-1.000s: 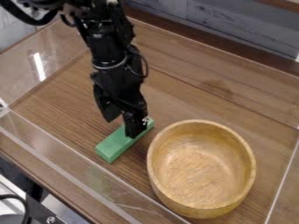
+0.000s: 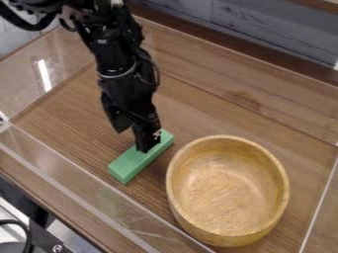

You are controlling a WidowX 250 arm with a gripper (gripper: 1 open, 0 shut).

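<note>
A green rectangular block (image 2: 136,162) lies flat on the wooden surface, angled toward the lower left. The black gripper (image 2: 133,126) hangs open just over the block's far end, with its fingers pointing down. Whether a fingertip touches the block is hard to tell. The rest of the arm rises to the top of the view.
A large yellow bowl (image 2: 227,191) stands right of the block, close to it. The wooden surface (image 2: 224,99) is clear toward the back and upper right. A pale wall runs behind it, and a clear rim or edge borders the left and front.
The gripper has shifted slightly left. The block and bowl have not visibly moved.
</note>
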